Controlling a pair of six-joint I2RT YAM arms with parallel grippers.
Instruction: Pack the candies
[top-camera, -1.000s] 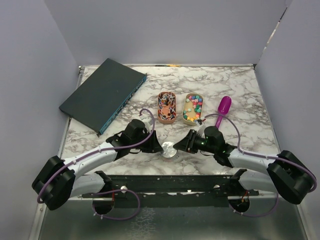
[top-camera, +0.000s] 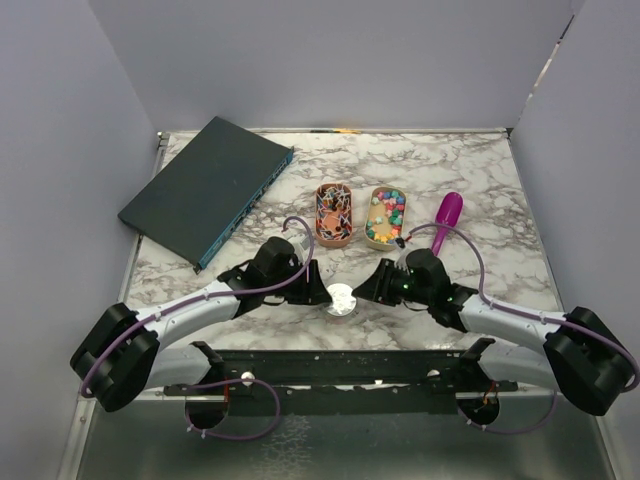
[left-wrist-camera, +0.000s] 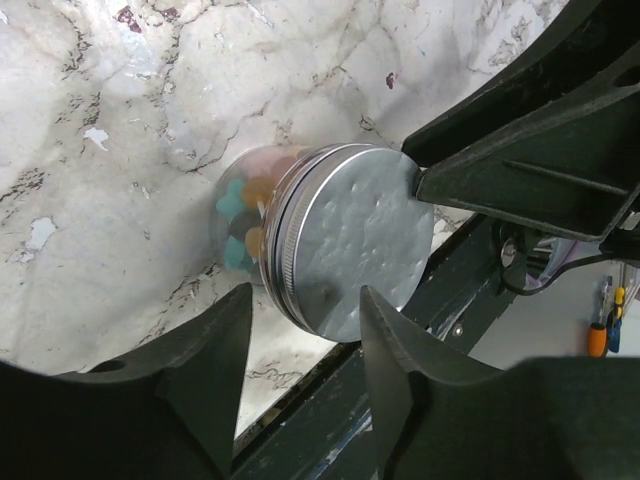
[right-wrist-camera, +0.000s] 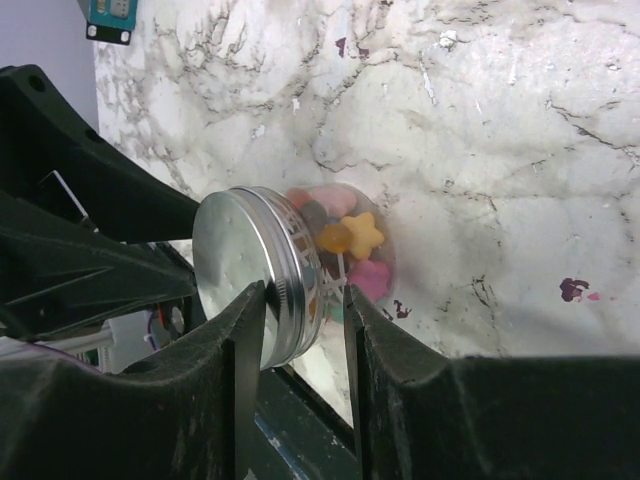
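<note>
A clear jar (right-wrist-camera: 385, 225) with star-shaped candies inside stands on the marble table near its front edge. Its silver lid (top-camera: 341, 299) covers the mouth; whether it is screwed down cannot be told. On the lid's left side, my left gripper is open, its fingers apart with the lid beyond them in the left wrist view. Over on the right side, my right gripper also stands open, its fingertips close to the lid's rim, which shows through the gap. Firm contact with the lid cannot be made out.
Behind the jar are a bin of wrapped pieces (top-camera: 334, 238) and a bin of coloured candies (top-camera: 384, 240). A magenta scoop (top-camera: 449, 210) lies at the right. A large dark flat panel (top-camera: 205, 190) fills the back left. Marble beyond the bins is clear.
The right gripper has drawn back a little to the right across the lid, uncovering more of it. The left gripper has crept slightly right, and the jar appears shifted slightly right.
</note>
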